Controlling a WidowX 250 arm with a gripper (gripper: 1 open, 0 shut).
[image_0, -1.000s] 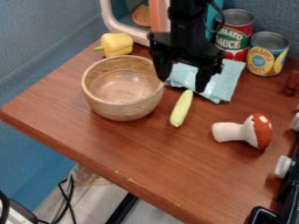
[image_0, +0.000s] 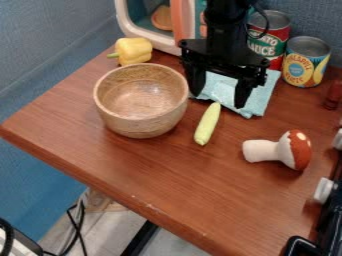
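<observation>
My black gripper (image_0: 218, 82) hangs over a folded light-blue cloth (image_0: 253, 102), its two fingers spread apart, with nothing visible between them. A wooden bowl (image_0: 140, 100) sits to its lower left. Below it, a pale yellow-green corn cob (image_0: 207, 123) lies on the table, and a toy mushroom (image_0: 278, 150) with a red spotted cap lies to the lower right. Whether the fingers touch the cloth is unclear.
At the back stand a toy microwave (image_0: 144, 22), a tomato sauce can (image_0: 266, 50) and another can (image_0: 306, 62). A yellow toy (image_0: 130, 51) sits behind the bowl, a small red bottle (image_0: 334, 95) at the right. The front of the table (image_0: 187, 180) is clear.
My gripper has shifted slightly over the cloth compared with a second ago. The bowl, corn and mushroom have stayed in place.
</observation>
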